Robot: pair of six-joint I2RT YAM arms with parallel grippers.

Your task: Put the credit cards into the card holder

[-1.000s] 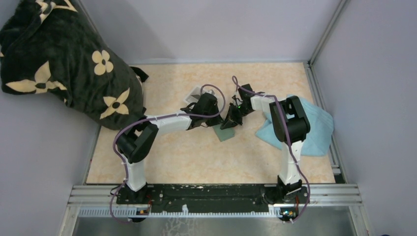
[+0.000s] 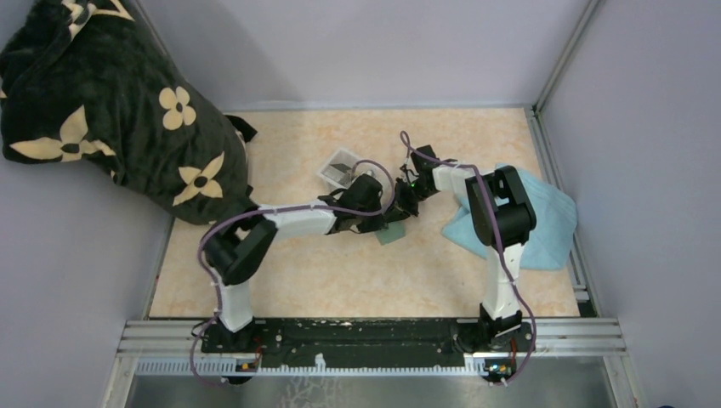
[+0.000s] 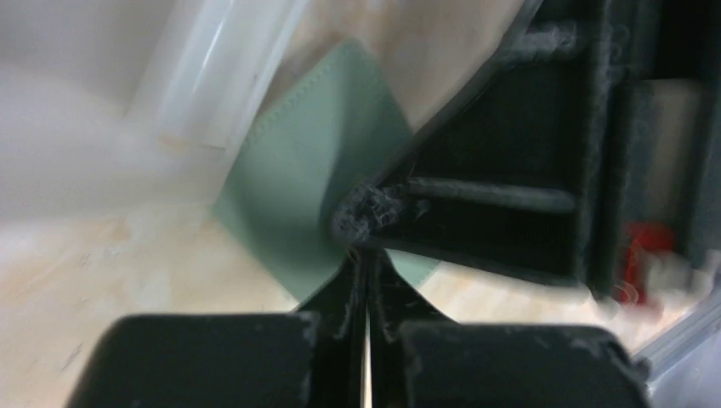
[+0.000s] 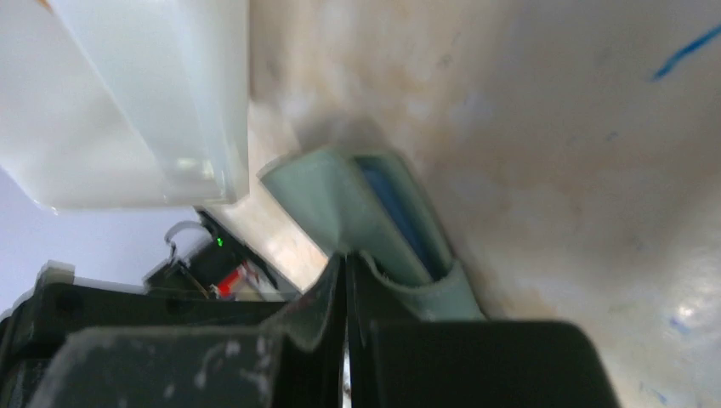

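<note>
The sage-green card holder (image 2: pixel 390 234) lies on the table beneath both grippers. In the right wrist view its pocket (image 4: pixel 395 212) gapes, with a dark blue inside. My left gripper (image 2: pixel 381 223) is shut, its tips at the holder; in the left wrist view the holder (image 3: pixel 289 187) is partly behind the other gripper. My right gripper (image 2: pixel 393 214) is shut over the holder, tips at its near edge in the right wrist view. I cannot make out a card between either pair of fingers. The wrist views are blurred.
A white translucent tray (image 2: pixel 334 164) with dark contents sits behind the left gripper. A light blue cloth (image 2: pixel 544 221) lies at the right, a dark patterned cushion (image 2: pixel 127 110) at the left. The front of the table is clear.
My left gripper has moved a little toward the front and right, over more of the holder. The right gripper looks unmoved.
</note>
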